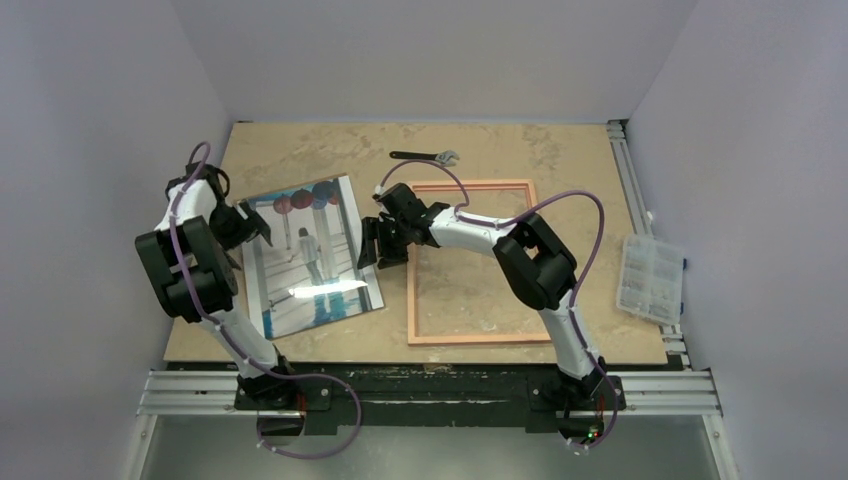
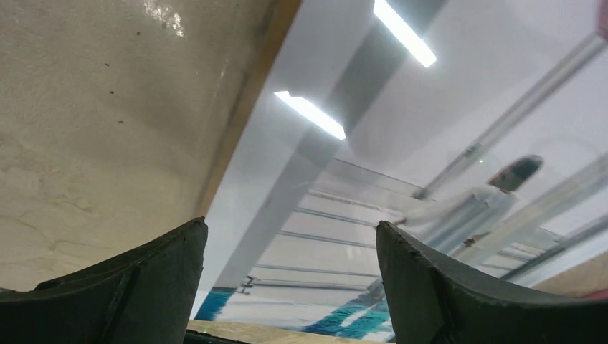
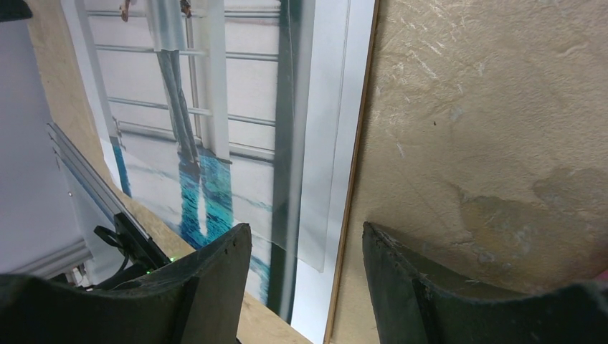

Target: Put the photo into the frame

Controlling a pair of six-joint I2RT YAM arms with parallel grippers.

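The photo lies on a thin board with a glossy clear sheet at the left of the table, showing balloons and a figure. My left gripper stands open at its left edge; in the left wrist view its fingers hang over that edge, nothing between them. My right gripper is over the right edge, its fingers parted around the white border strip and brown board edge; I cannot tell that it grips anything. The wooden frame lies to the right, partly under the right arm.
An adjustable wrench lies behind the frame. A clear compartment box sits at the right edge. The back of the table and the strip right of the frame are mostly free.
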